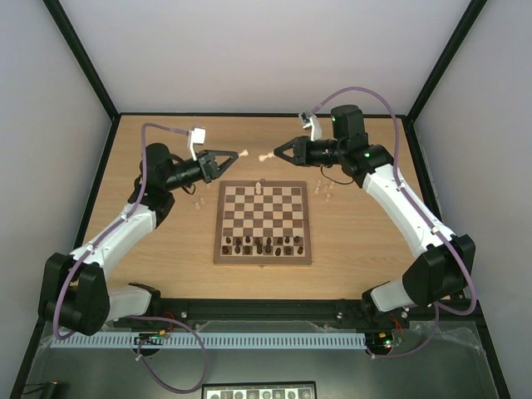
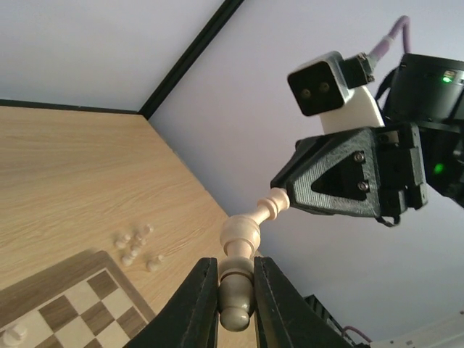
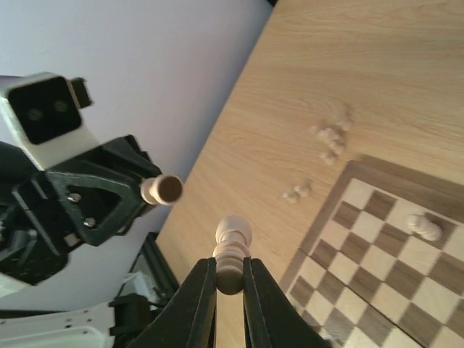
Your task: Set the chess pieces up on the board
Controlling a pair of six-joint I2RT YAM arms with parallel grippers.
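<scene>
Above the far side of the chessboard (image 1: 220,224), my two grippers face each other. My left gripper (image 1: 236,155) is shut on a pale chess piece (image 2: 235,297), whose end sticks out toward the right arm. Another pale piece (image 3: 233,243) is clamped in my right gripper (image 1: 275,155), pointing left. A gap separates the two pieces in the top view. Dark pieces (image 1: 258,248) fill the two near rows of the board. On its far row stands a white piece (image 1: 258,189), also seen in the right wrist view as a pale piece (image 3: 424,227).
Loose pale pieces (image 1: 324,190) stand on the table right of the board. More pale pieces (image 1: 199,202) lie left of it, near the left arm. Bare tabletop (image 1: 366,249) spreads on both sides of the board.
</scene>
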